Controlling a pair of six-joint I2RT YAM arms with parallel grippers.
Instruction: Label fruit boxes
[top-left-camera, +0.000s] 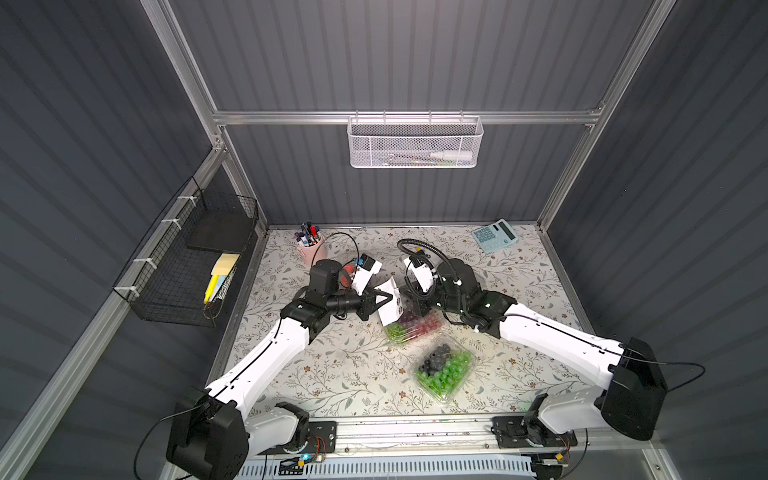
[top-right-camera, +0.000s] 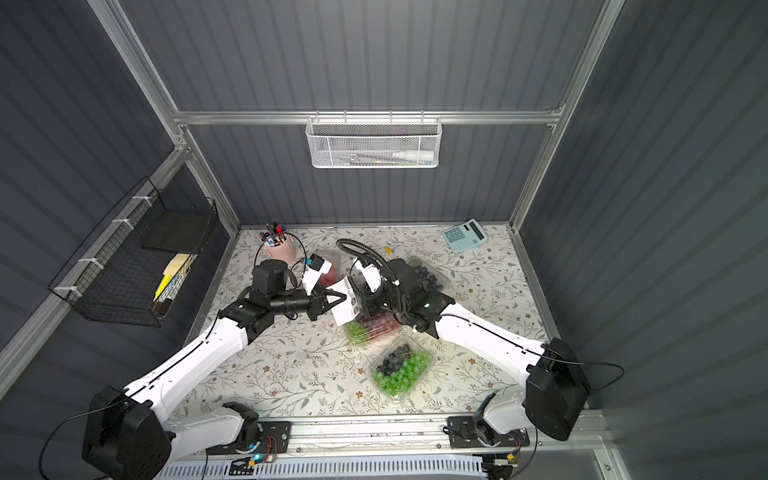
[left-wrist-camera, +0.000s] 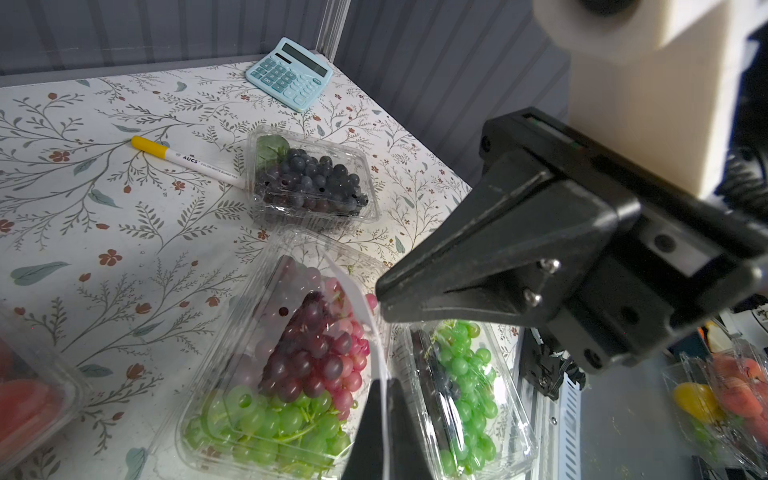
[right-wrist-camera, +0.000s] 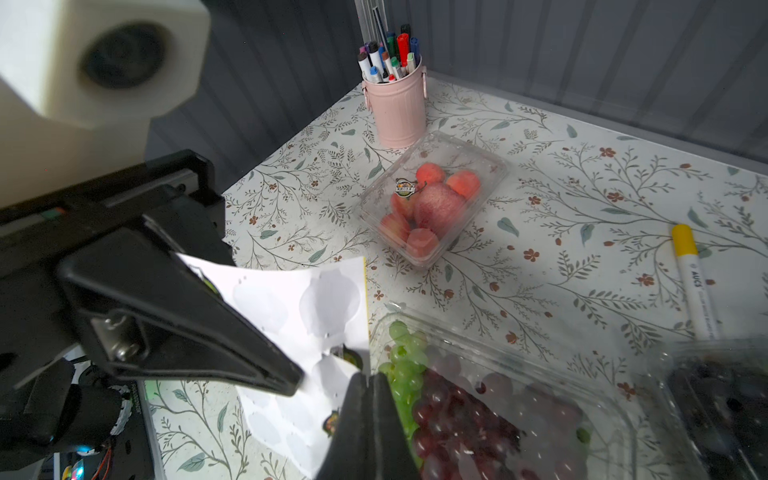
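My left gripper is shut on a white sticker sheet (right-wrist-camera: 320, 320), whose thin edge shows between its fingers. Oval gaps and a few small labels are on the sheet. Facing it from the right, my right gripper is shut at the sheet's edge, with nothing visible between its fingers; touching or apart, I cannot tell. Below both lies a clear box of red and green grapes (left-wrist-camera: 296, 360). Nearer the front is a box of green and black grapes (top-left-camera: 444, 370). The peach box (right-wrist-camera: 432, 200) bears a round label on its lid.
A box of dark grapes (left-wrist-camera: 312, 180) lies behind the grippers, touching or close to a yellow-capped marker (left-wrist-camera: 188, 160). At the back are a pink pen cup (right-wrist-camera: 397, 104) and a blue calculator (top-left-camera: 495, 236). Free table lies at front left.
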